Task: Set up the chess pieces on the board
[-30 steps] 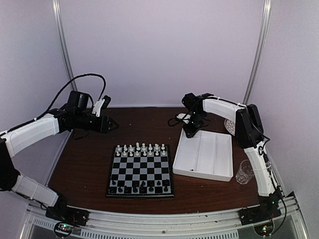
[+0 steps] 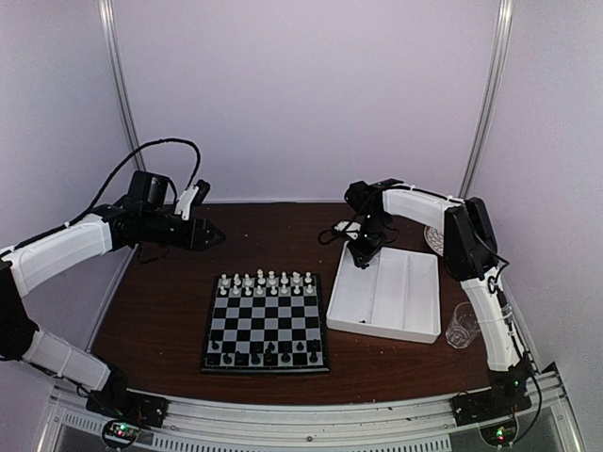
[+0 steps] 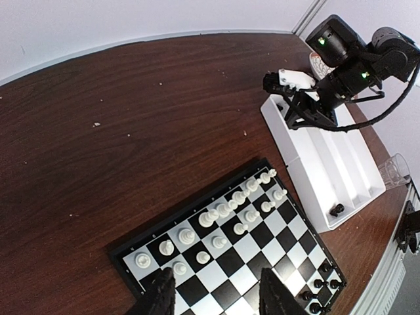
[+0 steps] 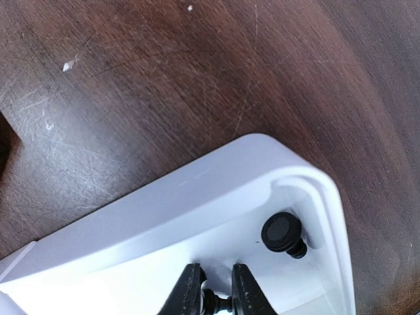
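Note:
The chessboard (image 2: 265,323) lies at the table's centre-left, white pieces (image 2: 266,282) in two rows along its far side. Several black pieces (image 2: 269,358) stand along the near side. Over the far left corner of the white tray (image 2: 384,331) my right gripper reaches down, its fingers part open. A black piece (image 4: 216,302) lies low between them; whether they touch it cannot be told. Another black piece (image 4: 282,231) rests in the tray corner to the right. High above the table, away from the board, my left gripper is open and empty.
A further black piece (image 3: 336,210) lies at the tray's near end. To the tray's right is a clear glass (image 2: 463,326), with a patterned dish (image 2: 433,239) behind. The table's left and far parts are bare.
The right gripper has shifted very slightly at the tray's far left corner. The left arm, the board and its pieces look unchanged.

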